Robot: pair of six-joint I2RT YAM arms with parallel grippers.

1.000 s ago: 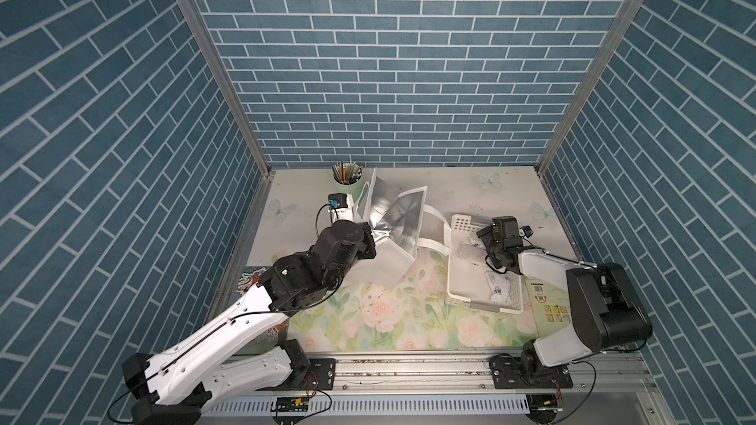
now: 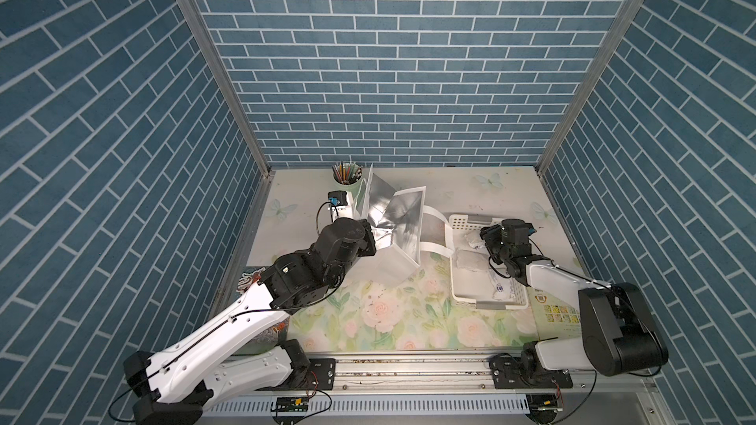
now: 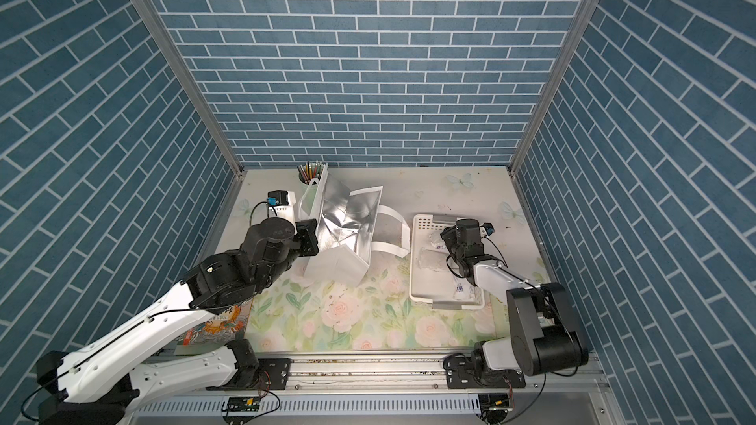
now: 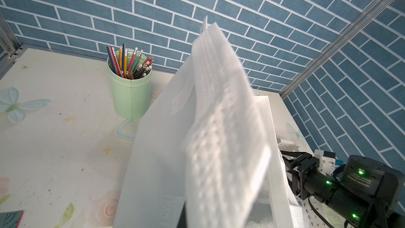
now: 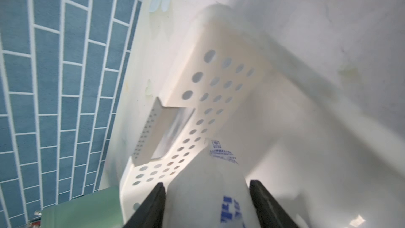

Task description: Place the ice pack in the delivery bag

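Observation:
The white delivery bag (image 2: pixel 387 269) stands at the table's middle, its foil-lined mouth gaping. At its left side is my left gripper (image 2: pixel 375 239), shut on the bag's woven handle (image 4: pixel 221 114), which rises blurred across the left wrist view and covers most of the fingers. In the far part of the white basket (image 2: pixel 476 303), my right gripper points downward. Its fingers (image 5: pixel 262 200) stand apart on either side of a white ice pack (image 5: pixel 206 173) with blue print. Whether both press on it is unclear. Another pack (image 2: pixel 471 260) lies near it, a third (image 2: pixel 502 289) nearer the front.
A green cup of pencils (image 4: pixel 130 88) stands behind the bag. The bag's other handle (image 2: pixel 438 248) sticks out toward the basket. Colourful printed books (image 3: pixel 212 329) lie at the front left, partly behind the left arm. Bare floral tabletop (image 2: pixel 386 316) lies in front of the bag.
My right gripper has moved slightly right, its arm now farther outward than about a second ago. The basket shifted slightly right earlier. The left arm and the bag have hardly moved.

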